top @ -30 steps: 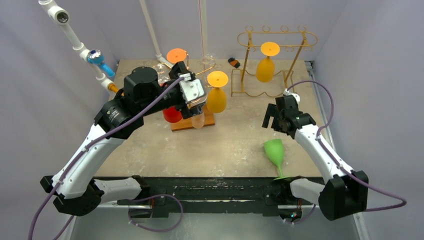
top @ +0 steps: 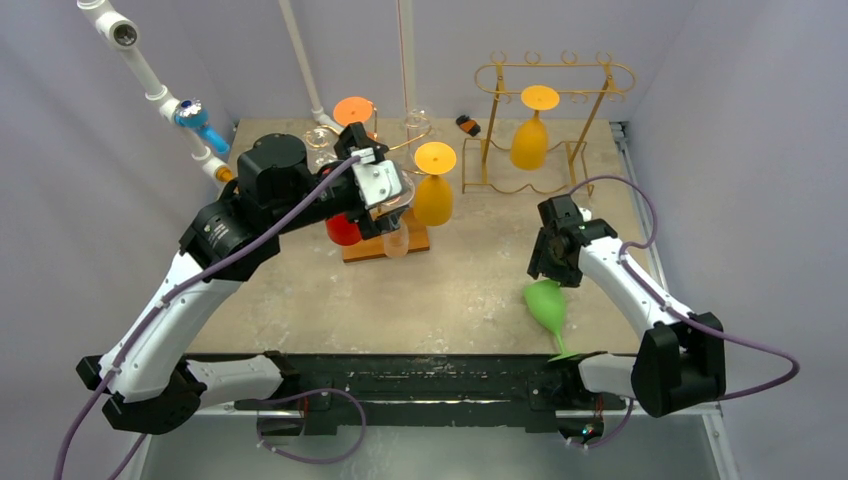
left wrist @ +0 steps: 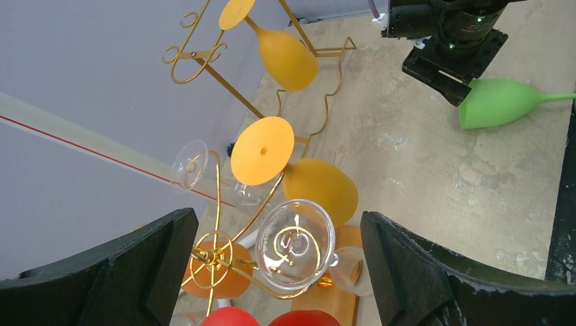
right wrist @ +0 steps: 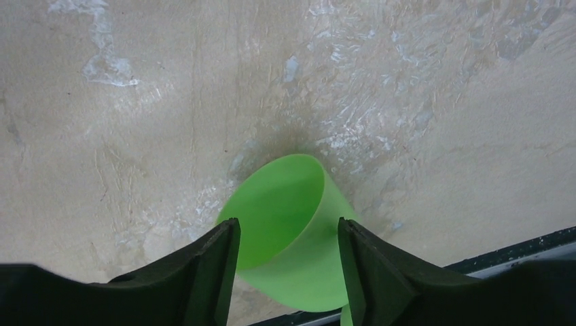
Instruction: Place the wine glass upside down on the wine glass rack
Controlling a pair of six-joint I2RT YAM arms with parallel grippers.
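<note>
A green wine glass (top: 546,301) lies on its side near the front right of the table, mouth toward the back and foot at the front edge. Right over its mouth end is my right gripper (top: 553,277). In the right wrist view the fingers (right wrist: 219,272) stand apart, overlapping the green bowl (right wrist: 325,268); whether they touch it I cannot tell. The gold rack (top: 556,66) at the back right carries one yellow glass (top: 530,140) upside down. My left gripper is open, facing the round rack at the left, nothing held between its fingers.
The round rack (left wrist: 219,197) on its wooden base (top: 385,248) holds several yellow, orange, red and clear glasses, close to the left arm. A small dark object (top: 467,125) lies between the racks. Bare table (top: 475,270) separates the arms.
My right gripper has moved toward the front, from behind the green glass to its mouth end, and its fingers look closer together. The left arm has barely moved.
</note>
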